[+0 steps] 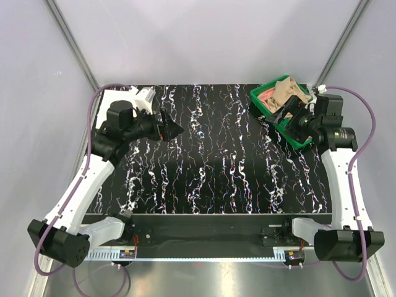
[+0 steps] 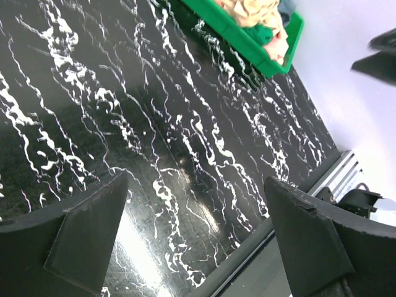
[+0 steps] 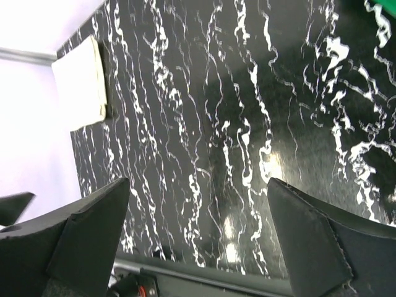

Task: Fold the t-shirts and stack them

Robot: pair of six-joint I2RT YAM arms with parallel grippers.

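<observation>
A folded white shirt (image 3: 80, 85) lies flat at the table's far left corner; in the top view this white shirt (image 1: 111, 100) is partly hidden behind my left arm. Inside the green basket (image 1: 255, 94) at the far right are rumpled cloths, among them a beige shirt (image 1: 288, 93) and a pink cloth (image 1: 266, 94). The left wrist view also shows grey and green cloth there. My left gripper (image 1: 171, 126) hangs open over the left half of the table, holding nothing. Over the basket's near part is my right gripper (image 1: 284, 116), likewise open and empty.
The black marbled table (image 1: 210, 154) is bare through the middle and front. White walls (image 1: 198, 40) close off the back and sides. A dark rail (image 1: 204, 232) runs along the front edge.
</observation>
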